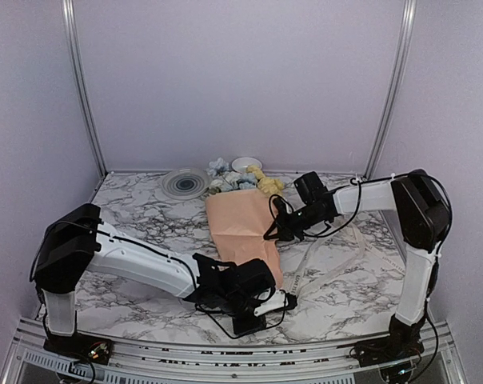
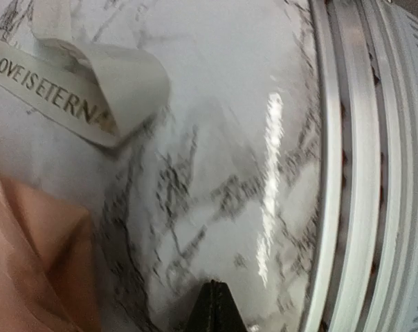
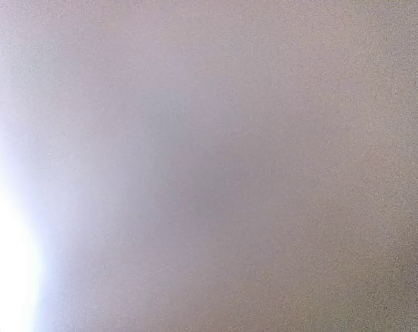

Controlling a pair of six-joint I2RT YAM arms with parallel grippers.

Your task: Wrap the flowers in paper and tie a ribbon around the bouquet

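Observation:
In the left wrist view my left gripper is shut, its fingertips meeting with nothing between them, low over bare marble. The white printed ribbon [image 2: 46,90] lies folded in a loop on the table, outside those fingers and away from them. Peach wrapping paper [image 1: 241,214] holds the bouquet, with blue, white and yellow fake flowers [image 1: 245,181] showing at its far end. My right gripper [image 1: 270,235] is at the paper's right edge, shut on it. A pale blur fills the right wrist view, hiding the fingers there.
A round grey-ringed disc [image 1: 185,185] lies at the back left, and a white bowl [image 1: 246,163] stands behind the flowers. The metal rail [image 2: 361,138] runs along the table's front edge, close to my left gripper. Marble is clear at front right.

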